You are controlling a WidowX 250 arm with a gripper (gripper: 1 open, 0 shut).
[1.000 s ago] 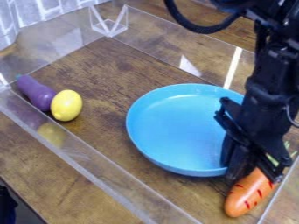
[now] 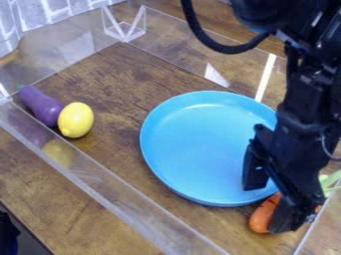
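A blue plate (image 2: 196, 139) lies on the wooden floor of a clear-walled box. The black gripper (image 2: 278, 186) is low at the right, over the plate's right edge, open. Below it lies an orange carrot (image 2: 264, 217) with green leaves (image 2: 326, 183) showing at the right; most of the carrot is hidden behind the gripper.
A purple eggplant (image 2: 42, 106) and a yellow lemon (image 2: 76, 120) lie at the left. Clear walls run along the left and back. Bare wood (image 2: 107, 80) shows left of and behind the plate.
The gripper has shifted slightly and now covers more of the carrot. The carrot's visible tip is higher in view, and more of its green leaves shows at the right.
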